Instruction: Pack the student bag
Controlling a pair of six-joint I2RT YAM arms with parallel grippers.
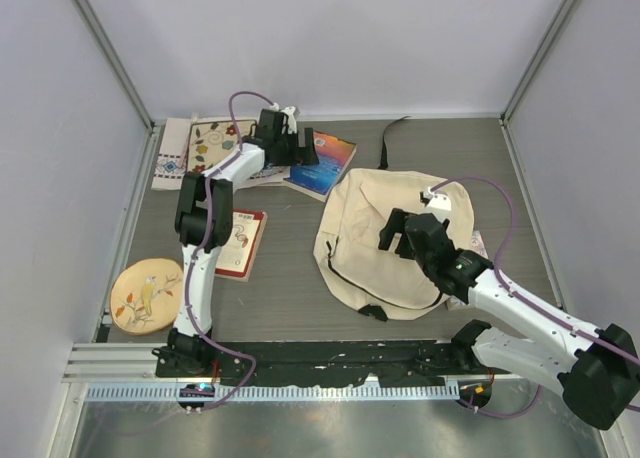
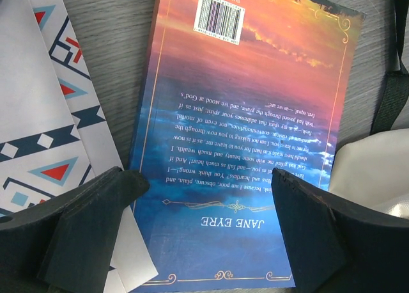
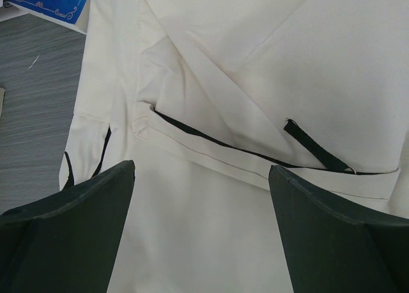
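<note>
A cream cloth bag [image 1: 370, 238] lies flat right of the table's middle. Its pocket opening [image 3: 211, 142] shows dark and narrow in the right wrist view. Over the bag, my right gripper is open with only cloth beneath it. The blue and orange book, Jane Eyre [image 2: 243, 126], lies back cover up at the bag's upper left, close to its edge. Above this book my left gripper is open, fingers apart. One finger is near the book's left edge, the other over its cover.
Patterned folders [image 2: 45, 126] lie against the Jane Eyre book's left side. A white-covered book [image 1: 240, 244] with a red border and a round bird-print piece [image 1: 147, 296] lie at left. Bare table [image 1: 285, 288] separates them from the bag. A black strap [image 1: 384, 150] extends behind it.
</note>
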